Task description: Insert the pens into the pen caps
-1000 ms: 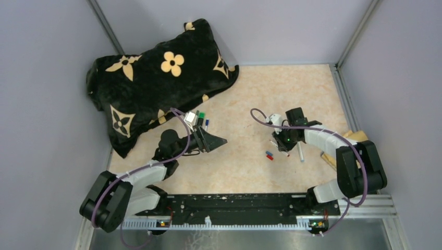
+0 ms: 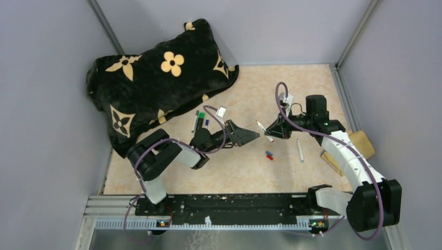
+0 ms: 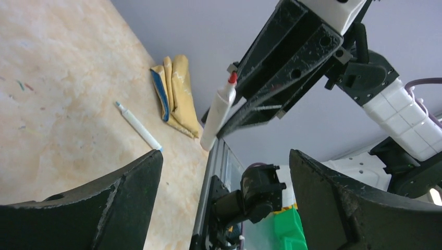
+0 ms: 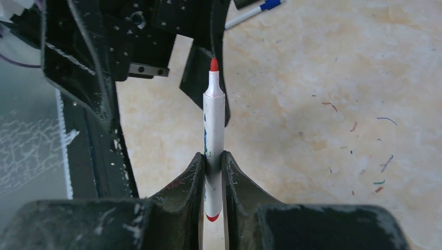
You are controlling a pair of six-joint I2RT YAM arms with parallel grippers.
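Note:
My right gripper (image 2: 271,132) is shut on a white pen (image 4: 213,125) with a red tip, held upright in the right wrist view and raised above the table in the left wrist view (image 3: 219,112). My left gripper (image 2: 249,135) is open and empty, just left of that pen, its fingers toward it. A blue cap (image 2: 269,153) and a red cap (image 2: 269,157) lie on the table below. Another white pen (image 2: 300,150) lies to their right, also seen in the left wrist view (image 3: 139,126).
A dark patterned cushion (image 2: 156,83) fills the back left, with several markers (image 2: 199,121) beside it. A folded yellow cloth (image 2: 362,143) lies at the right edge. The middle back and front of the table (image 2: 234,174) are mostly clear.
The right gripper has lifted the pen and moved it up and left in the top view. The left gripper has moved rightward toward it.

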